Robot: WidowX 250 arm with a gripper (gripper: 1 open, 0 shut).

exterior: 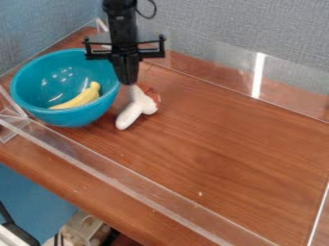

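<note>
My black gripper (126, 75) hangs over the right rim of a teal bowl (38, 96), shut, with nothing visible between its fingers. A yellow banana (80, 98) lies inside the bowl. Just right of the bowl, below my gripper, a white object with a red part, like a toy mushroom (133, 111), lies on the wooden surface.
The wooden table (232, 154) is clear to the right and front. Grey textured walls (244, 34) stand at the back and left, with clear edging along the table's borders.
</note>
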